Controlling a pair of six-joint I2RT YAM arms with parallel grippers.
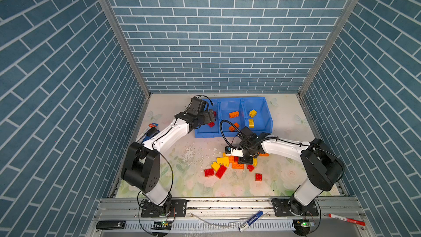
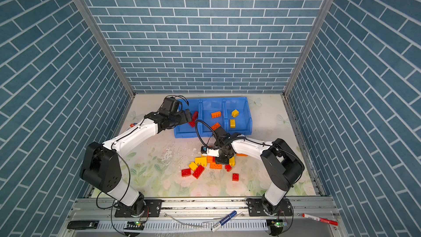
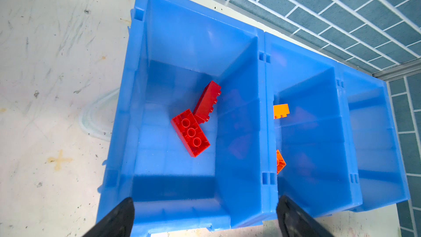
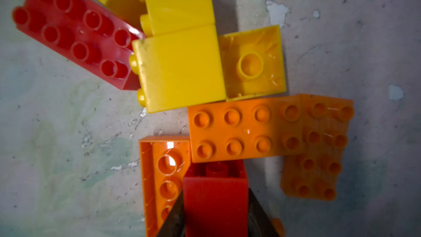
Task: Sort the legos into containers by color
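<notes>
Three joined blue bins [image 1: 267, 113] stand at the back. In the left wrist view, red bricks [image 3: 206, 101] lie in the left bin and orange bricks [image 3: 280, 110] in the middle one; top views show yellow bricks [image 2: 234, 113] in the right one. My left gripper is open above the left bin, empty. My right gripper is down in the loose pile, shut on a red brick [image 4: 215, 201], with orange bricks [image 4: 245, 129] and yellow bricks [image 4: 177, 68] around it.
Loose red bricks [image 1: 258, 176] [image 2: 186, 172] lie toward the front edge. Markers [image 1: 250, 220] lie on the front rail. The tiled walls enclose the table; its front left is fairly clear.
</notes>
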